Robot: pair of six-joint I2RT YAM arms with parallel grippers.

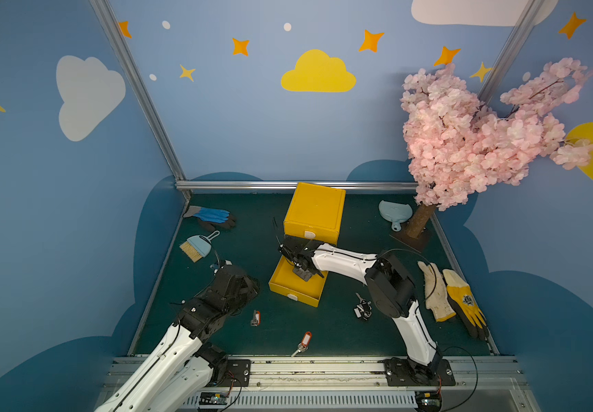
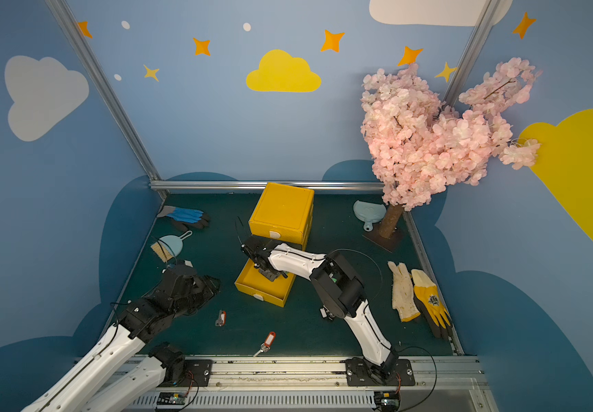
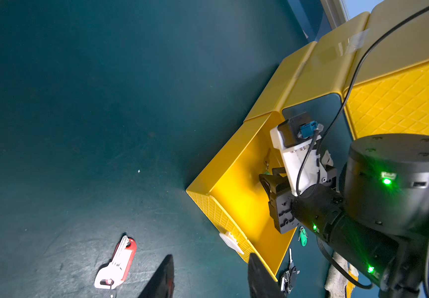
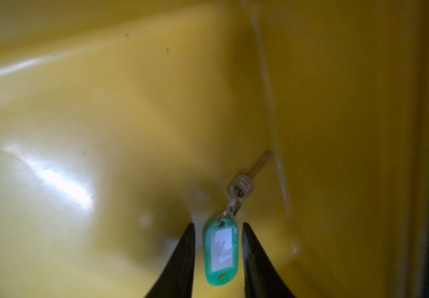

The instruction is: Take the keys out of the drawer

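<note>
In the right wrist view a silver key (image 4: 241, 185) with a green tag (image 4: 221, 250) lies on the floor of the yellow drawer. The fingertips of my right gripper stand open on either side of the tag, with gaps showing between them and it. From above, the right arm covers much of the drawer. The left gripper is open and empty over the table, left of the drawer. A red-tagged key (image 3: 117, 263) lies on the table below it, and another red-tagged key (image 1: 303, 342) is near the front edge.
The yellow cabinet (image 1: 315, 209) stands behind the pulled-out drawer. A black key bunch (image 1: 363, 309) lies right of the drawer. Gloves (image 1: 437, 292) are at the right, a brush (image 1: 193, 247) and blue glove (image 1: 210, 216) at the left. A blossom tree (image 1: 416, 230) stands at back right.
</note>
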